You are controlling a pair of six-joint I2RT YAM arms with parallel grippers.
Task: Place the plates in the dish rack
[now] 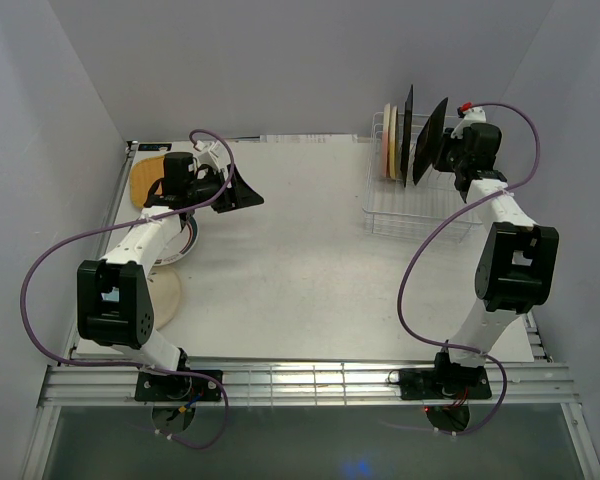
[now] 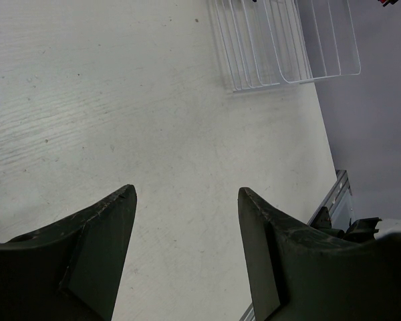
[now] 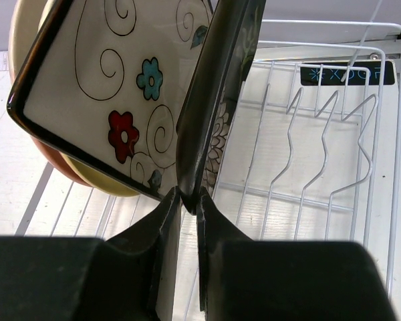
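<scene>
My right gripper is shut on the edge of a dark plate [image 3: 214, 93], which stands tilted in the white wire dish rack [image 1: 390, 222]. Left of it are a square flowered plate [image 3: 80, 80], a yellow plate [image 1: 391, 140] and a peach one, upright in the rack. My left gripper stands open over the left side of the table, empty. Beneath and behind that arm lie an orange plate [image 1: 145, 175], a round rimmed plate [image 1: 185, 245] and a beige plate [image 1: 162, 300].
The middle of the table [image 1: 290, 270] is bare. Grey walls surround it on the back and sides. The rack's right part has free slots.
</scene>
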